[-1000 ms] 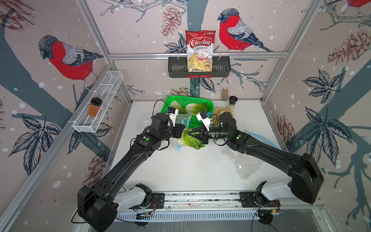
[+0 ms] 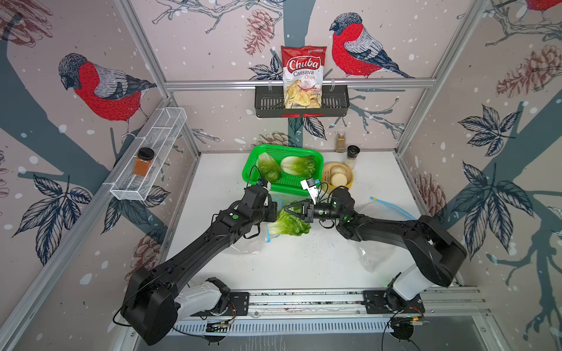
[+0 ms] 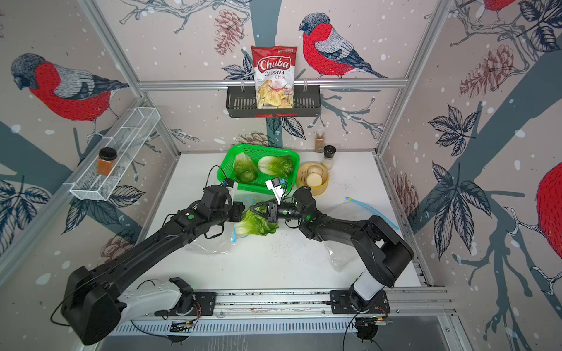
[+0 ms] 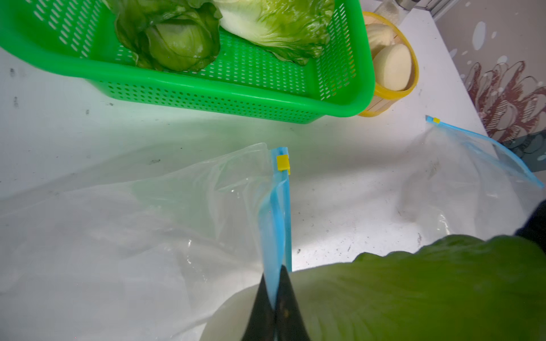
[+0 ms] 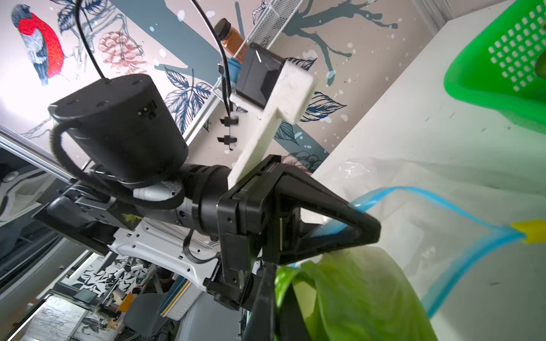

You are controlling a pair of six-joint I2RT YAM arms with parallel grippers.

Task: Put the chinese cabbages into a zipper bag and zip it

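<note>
My left gripper is shut on the blue rim of a clear zipper bag (image 4: 130,244), whose body spreads leftward over the table. A pale green cabbage (image 4: 398,301) lies across the bag's mouth, its white base reaching past the rim line; how much sits inside cannot be told. At the leafy end, my right gripper is shut on a thin outer leaf. In the right wrist view, the bag's blue mouth (image 5: 449,205) gapes beside the cabbage (image 5: 369,301). Two more cabbages (image 2: 268,167) (image 2: 298,165) rest in the green basket (image 2: 282,186).
Behind the grippers stands a yellow bowl (image 2: 349,182) of pale round items, with two small jars (image 2: 352,151) (image 2: 340,142) beyond. A second zipper bag (image 2: 374,251) lies flat on the right, partly under the right arm. The front table is clear.
Both grippers, the cabbage and the bag have come toward the front, away from the basket, and look lower.
</note>
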